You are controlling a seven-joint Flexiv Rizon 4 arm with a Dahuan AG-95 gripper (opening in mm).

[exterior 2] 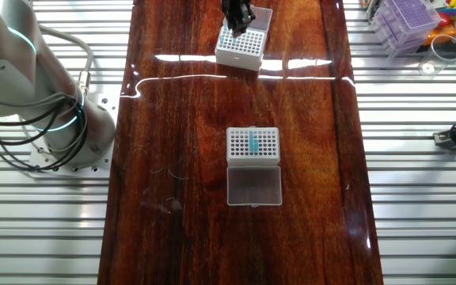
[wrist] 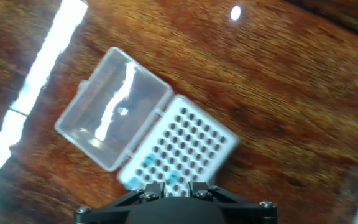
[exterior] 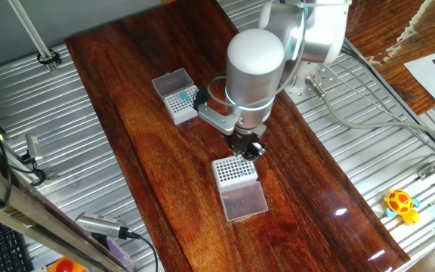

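Observation:
An open white rack box (exterior: 234, 172), with rows of round holes and a clear hinged lid (exterior: 245, 201), lies on the dark wooden board. Light-blue pieces (wrist: 149, 160) sit in some holes along one side of it. Just above that side hangs my gripper, its fingertips apart and nothing visible held between them. In the second exterior view the gripper (exterior 2: 239, 20) partly covers this box (exterior 2: 240, 54). A second similar open box (exterior: 181, 105) stands farther back; its blue pieces (exterior 2: 253, 142) show near the middle of its holes.
Around the boxes the wooden board (exterior: 165, 204) is mostly bare. Open clear lids (exterior 2: 254, 186) stick out from both boxes. Off the board, a toy turtle (exterior: 400, 202) lies on the metal slats, and a purple rack (exterior 2: 406, 22) stands at the far right.

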